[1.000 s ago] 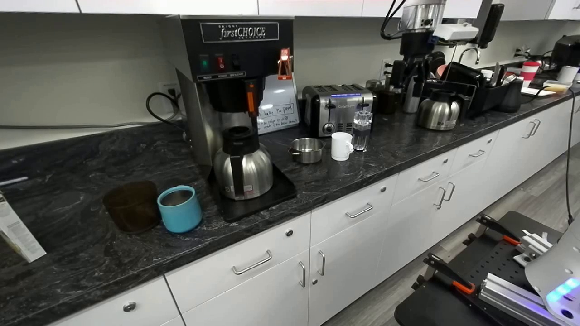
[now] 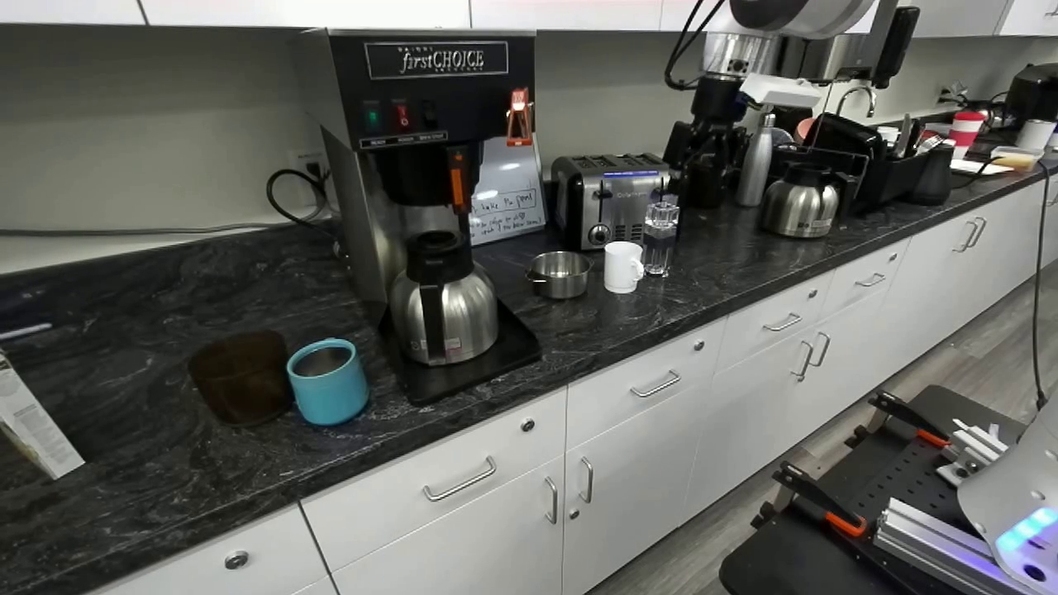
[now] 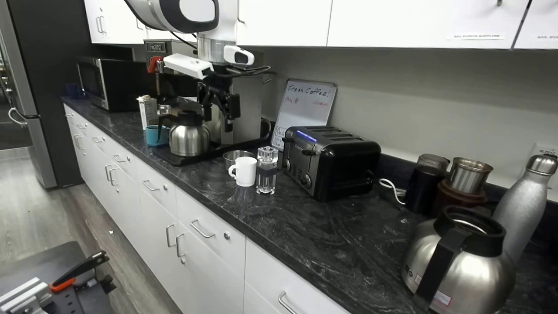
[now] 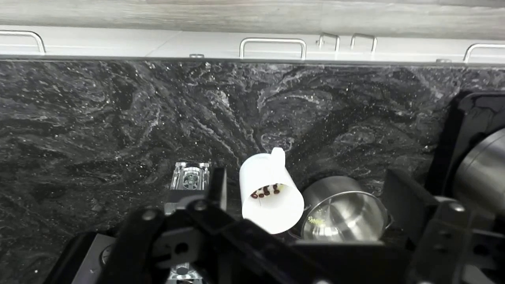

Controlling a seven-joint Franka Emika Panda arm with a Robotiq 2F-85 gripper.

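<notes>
My gripper is open, its two dark fingers point(image 4: 217, 187) set wide apart with nothing held between them. Below, in the wrist view, a white mug point(image 4: 272, 208) stands on the counter with some small dark red bean-like pieces visible at its bottom. Beside it sits a small steel pot point(image 4: 350, 213) with a few yellowish bits inside. To the mug's other side is a clear grinder-like bottle point(image 4: 190, 177), partly hidden by the gripper. In exterior view 2 the gripper point(image 3: 219, 116) hangs in the air, well clear of the counter.
A toaster point(image 2: 612, 203) stands behind the mug and bottle. The coffee maker point(image 2: 347, 178) with a steel carafe point(image 2: 446, 307) rises beside the pot, a turquoise mug point(image 2: 329, 385) beyond it. The front strip of the dark counter point(image 4: 142, 109) is clear.
In exterior view 1 the arm has shifted left and lower, so that the gripper now overlaps the toaster's right end. The mug, pot and bottle stay where they were.
</notes>
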